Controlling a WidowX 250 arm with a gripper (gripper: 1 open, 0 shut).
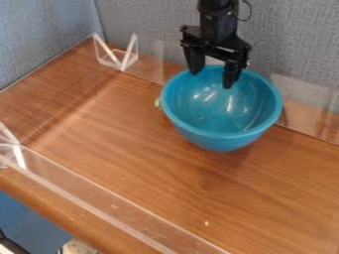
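Observation:
A large teal bowl (pixel 219 114) rests upright on the wooden table, right of centre toward the back. My black gripper (pixel 212 73) hangs over the bowl's back part, open, its two fingers pointing down, with nothing seen between them. The fingertips are low, at about the back rim's height. A small green item peeks out at the bowl's left side, mostly hidden.
Clear panels line the back and front-left edges of the wooden table (pixel 119 139), with a clear bracket (pixel 117 54) at the back left. Grey padded walls stand behind. The left and front of the table are free.

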